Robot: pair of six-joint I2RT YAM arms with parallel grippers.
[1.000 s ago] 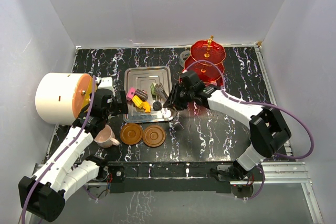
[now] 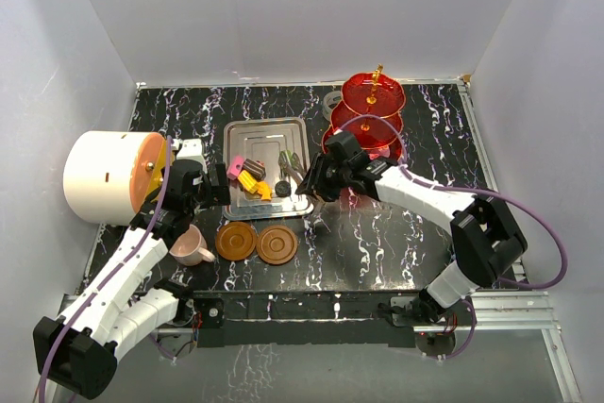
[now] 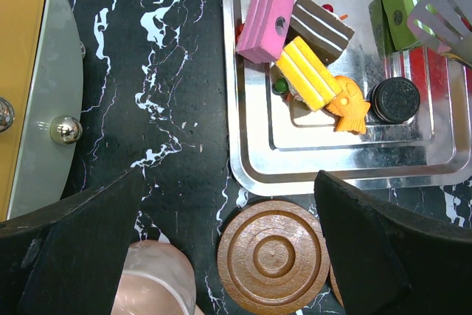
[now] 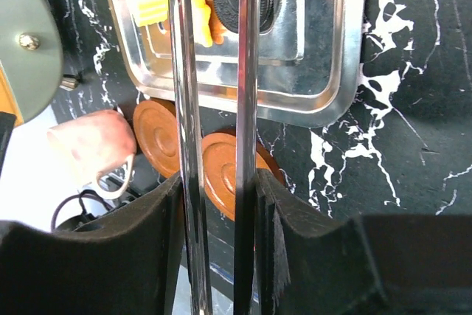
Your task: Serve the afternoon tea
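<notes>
Metal serving tongs (image 4: pixel 189 153) are held in my right gripper, which is shut on them over the right side of the tray. In the left wrist view, the slotted tong head (image 3: pixel 445 20) overlaps the right side of a green cake piece (image 3: pixel 404 9); whether it grips the cake I cannot tell. On the silver tray (image 3: pixel 234 108) also lie a pink cake (image 3: pixel 264 23), a brown cake (image 3: pixel 322 27), a yellow cake (image 3: pixel 306 71), an orange fish-shaped sweet (image 3: pixel 349 105) and a dark round cookie (image 3: pixel 397 99). My left gripper stands open and empty, left of the tray.
A red tiered stand (image 2: pixel 373 96) with a gold handle is at the back right. Two brown coasters (image 2: pixel 236 241) and a pink cup (image 2: pixel 191 247) sit in front of the tray. A large white-and-orange drum (image 2: pixel 104 176) occupies the left. The front right counter is clear.
The right gripper and tongs have shifted slightly, with the tongs' angle changed. The left arm has stayed still.
</notes>
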